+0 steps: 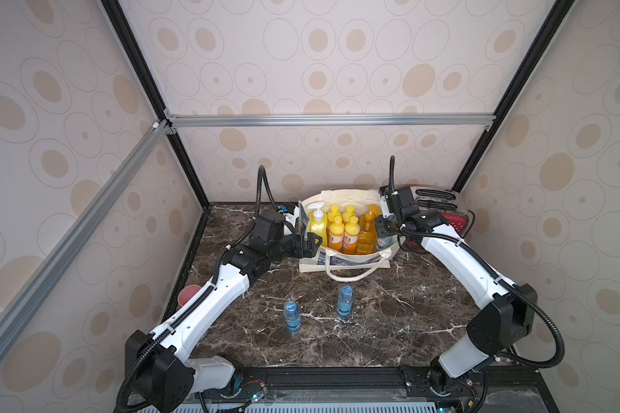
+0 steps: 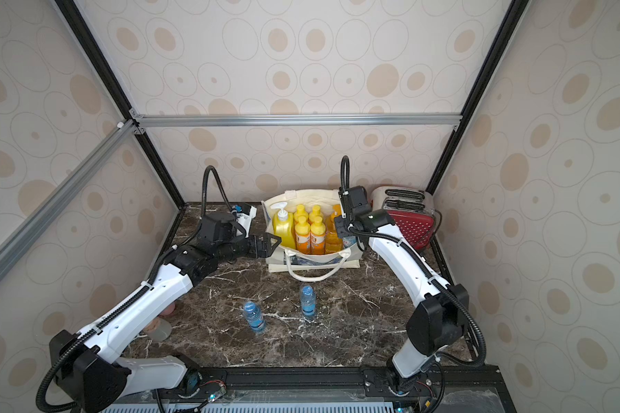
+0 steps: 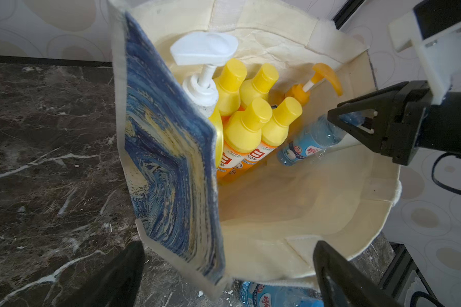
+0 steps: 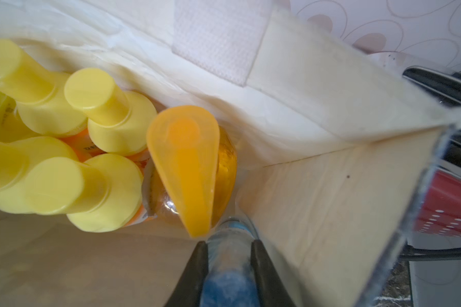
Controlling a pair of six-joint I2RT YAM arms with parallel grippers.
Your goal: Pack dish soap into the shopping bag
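The cream shopping bag (image 1: 337, 196) stands wide at the back of the table. Inside are a yellow pump bottle (image 3: 202, 87), several orange bottles with yellow caps (image 3: 261, 112) and an amber pump bottle (image 4: 184, 163). A clear bottle with a blue label (image 3: 312, 140) leans low inside the bag's right end, my right gripper shut on its blue top. In the left wrist view, my left gripper is open at the bag's left front, the near corner of the patterned side panel (image 3: 174, 153) showing between its spread fingers. Contact with the panel I cannot tell.
Two small blue bottles stand in front of the bag, one (image 1: 292, 315) to the left and another (image 1: 345, 301) nearer its handle (image 1: 351, 278). A red toaster (image 2: 410, 223) is at the back right. The marble table's front right is clear.
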